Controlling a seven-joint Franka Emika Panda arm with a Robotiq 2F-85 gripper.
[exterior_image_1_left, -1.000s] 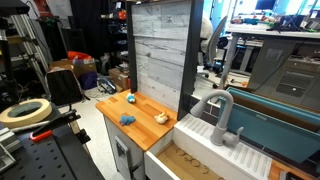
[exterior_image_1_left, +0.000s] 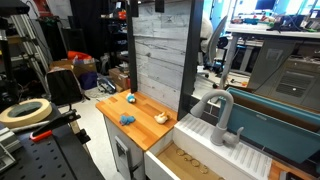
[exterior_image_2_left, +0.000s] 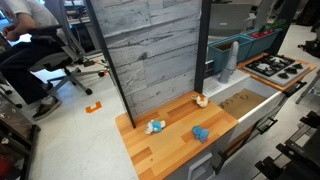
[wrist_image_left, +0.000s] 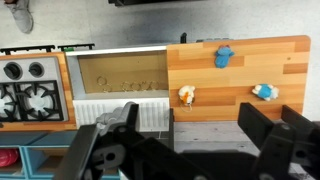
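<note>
On the wooden worktop (exterior_image_2_left: 176, 138) lie three small toys, apart from each other: a blue one (wrist_image_left: 222, 56), a white-and-orange one (wrist_image_left: 187, 95) and a white-and-blue one (wrist_image_left: 265, 92). Beside the worktop is an open, shallow wooden-floored compartment (wrist_image_left: 112, 66), holding no large object. Seen from above in the wrist view, my gripper is open, its dark fingers spread wide with nothing held between them. It hangs over the back part of the worktop, clear of the toys.
A white ribbed sink tray with a grey faucet (exterior_image_1_left: 226, 115) adjoins the compartment. The stove (wrist_image_left: 37, 86) sits beyond it. A tall grey plank panel (exterior_image_2_left: 160, 60) rises behind the worktop, and blue bins (exterior_image_1_left: 270, 125) stand behind the sink.
Dark gripper parts now show at the top of exterior view 1, where they were absent before. The toys have not moved.
</note>
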